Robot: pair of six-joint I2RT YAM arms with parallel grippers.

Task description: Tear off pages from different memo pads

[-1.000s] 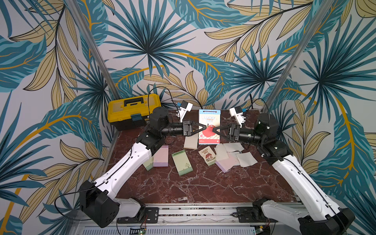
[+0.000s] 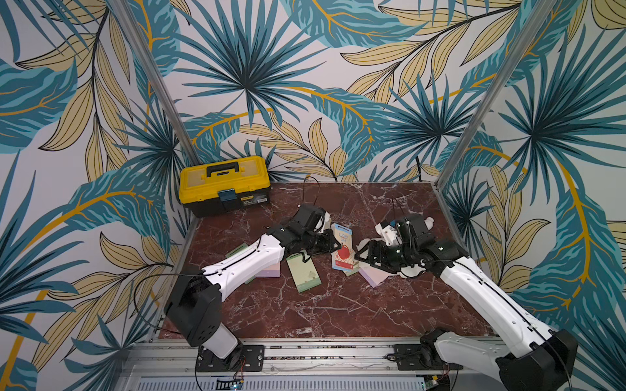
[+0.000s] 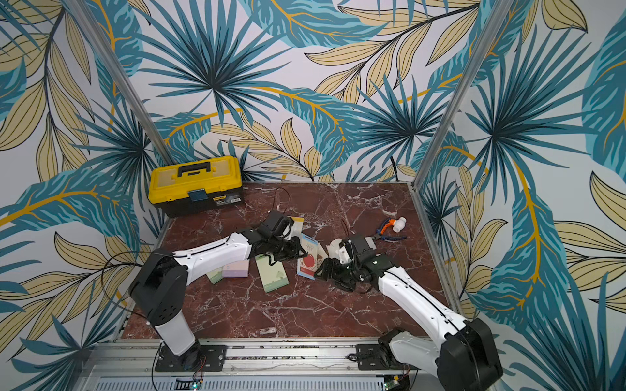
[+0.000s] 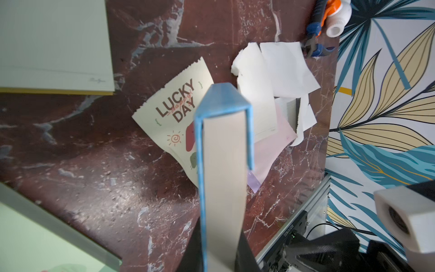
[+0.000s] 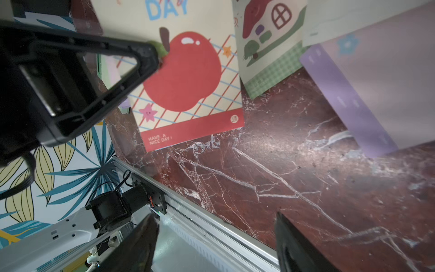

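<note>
My left gripper (image 2: 335, 246) is shut on the memo pad with a red apple (image 5: 185, 72), close above the table's middle. Seen from the left wrist, this blue-edged pad (image 4: 224, 181) stands nearly edge-on and shows the edges of its pages. My right gripper is open, its fingers (image 5: 146, 240) at the lower edge of its own view with nothing between them. Beneath the held pad, the loose "Lucky Day" page (image 4: 176, 108) is partly covered. Beside it lie loose pale pages (image 4: 260, 90) and a pinkish page (image 4: 276, 145). A green pad (image 2: 304, 270) rests to the left.
A pink pad (image 3: 235, 268) and another green pad (image 3: 214, 275) lie farther left, with a cream pad (image 4: 54, 45) toward the back. A yellow toolbox (image 2: 225, 179) stands back left; pliers (image 3: 389, 238) and a white bottle (image 3: 399, 224) are at right. The table's front is clear.
The left gripper has carried the apple pad down and forward over the loose pages. The right gripper, formerly at the pad, is now lower and farther forward beside it.
</note>
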